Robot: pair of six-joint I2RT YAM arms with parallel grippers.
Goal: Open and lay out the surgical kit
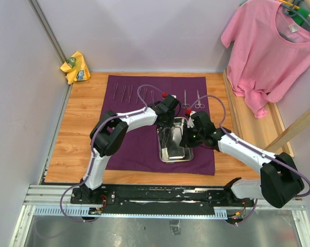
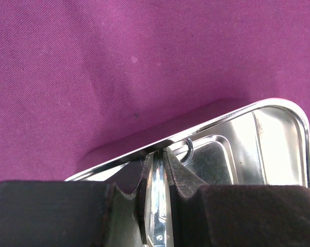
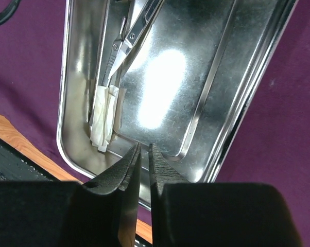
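A metal tray (image 1: 176, 160) lies on the purple cloth. Over its far end my left gripper is shut on a shiny metal instrument (image 2: 158, 206), close to the tray's rim; the instrument's exact kind is hidden. In the right wrist view, slim metal instruments (image 3: 139, 28) lean along one side of the tray, their lower ends near paper-wrapped pieces (image 3: 103, 118). My right gripper hovers above the tray's near end, slightly open, with nothing between its fingers. Across the cloth's far side lie several slender instruments (image 1: 130, 93) and two pairs of scissors (image 1: 185, 99) (image 1: 199, 99).
Bare purple cloth (image 1: 129, 154) stretches left of the tray. Wooden tabletop (image 1: 65, 139) borders the cloth. A yellow bag (image 1: 76, 68) sits at the back left, and a pink shirt (image 1: 271, 51) hangs at the right. Both arms crowd close together over the tray.
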